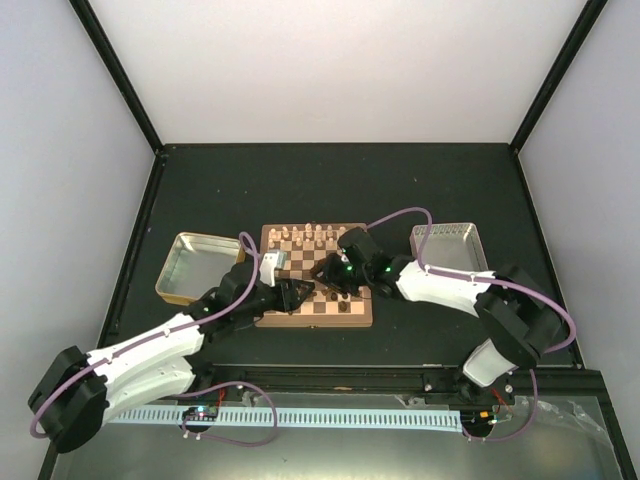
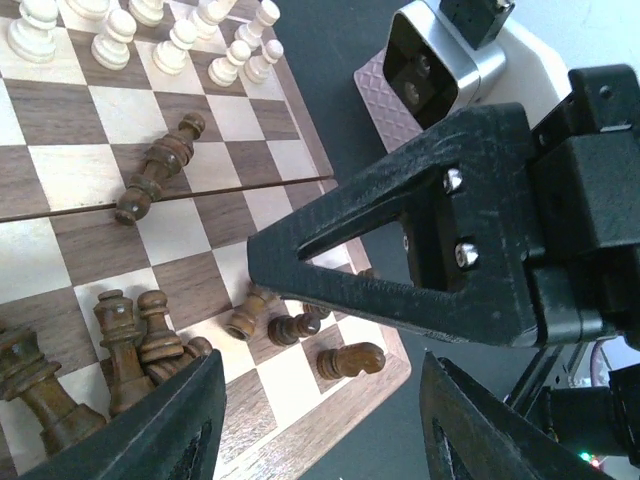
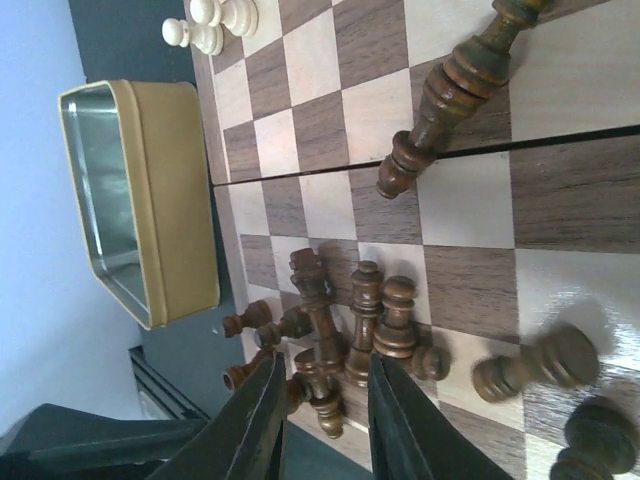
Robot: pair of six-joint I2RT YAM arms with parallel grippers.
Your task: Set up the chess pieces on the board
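Observation:
The chessboard (image 1: 314, 318) lies mid-table, white pieces (image 2: 172, 45) upright at its back. A dark piece (image 2: 160, 165) lies alone near the middle seam. Several dark pieces (image 2: 126, 355) lie jumbled on the near half, some others (image 3: 590, 450) at the right. Both grippers are over the board. My left gripper (image 1: 305, 294) is over the near half; its fingertips show at the bottom of the left wrist view. My right gripper is above the dark pieces; in the left wrist view its dark finger crosses the board's right. Nothing shows held by either.
A gold-rimmed tray (image 1: 164, 284) stands left of the board, also seen as a tan box (image 3: 180, 200) in the right wrist view. A silver tray (image 1: 460, 240) is at the right. The back of the table is clear.

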